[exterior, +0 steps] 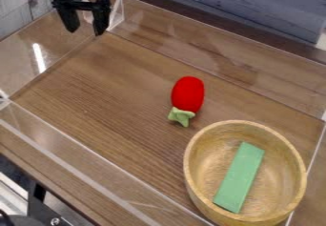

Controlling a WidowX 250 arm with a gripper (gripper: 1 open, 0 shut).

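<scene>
My gripper [80,20], black, is at the top left over the wooden table [95,115]; it is open. Away from it, a red oval object [189,92] lies right of centre, with a small green piece [181,115] at its lower end. A tan round bowl [204,177] at the lower right holds a flat green rectangular block [239,176].
The middle, left and upper right of the table are bare. Clear, shiny edging runs along the left side near the gripper.
</scene>
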